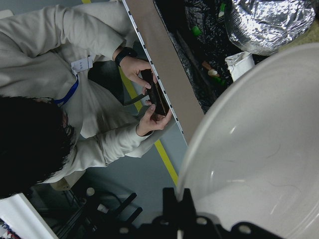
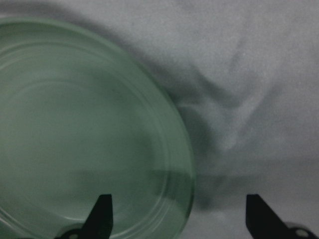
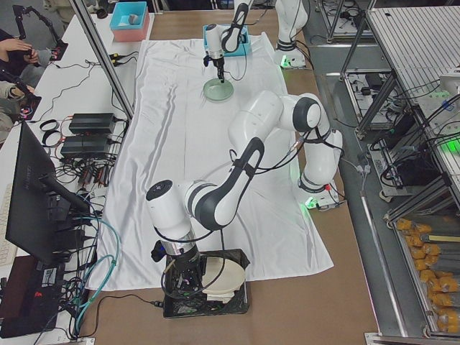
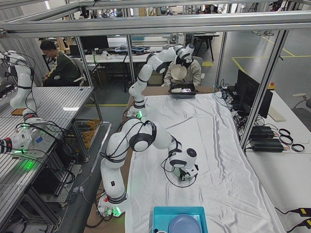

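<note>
My left gripper is shut on the rim of a white plate (image 1: 249,144), held tilted above the black bin (image 3: 241,302) at the table's near end. The bin holds crumpled foil (image 1: 266,20), white items and dark bag material. At the far end, my right gripper stands open over the edge of a green plate (image 2: 75,129) lying on the white cloth, the rim between its fingertips.
A blue tray (image 4: 160,216) with a blue plate (image 4: 184,225) sits at the far end. A seated person (image 1: 65,124) is just beyond the bin. The cloth between the plates is clear.
</note>
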